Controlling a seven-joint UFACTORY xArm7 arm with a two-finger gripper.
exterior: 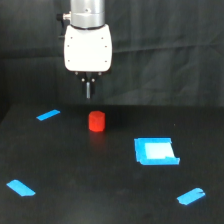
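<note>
A white robot arm hangs from the top of the camera view, its gripper [88, 88] pointing straight down above and slightly left of a red cylindrical object [96, 121], which stands upright on the black table [100, 175]. The gripper is apart from the red object, and its narrow dark fingers are too small to tell whether they are open or shut. To the right, a white square [157, 150] with a blue tape border lies flat on the table.
Short blue tape strips lie at the left back [48, 114], front left [21, 188] and front right [191, 195]. A dark curtain hangs behind the table. The space around the red object is clear.
</note>
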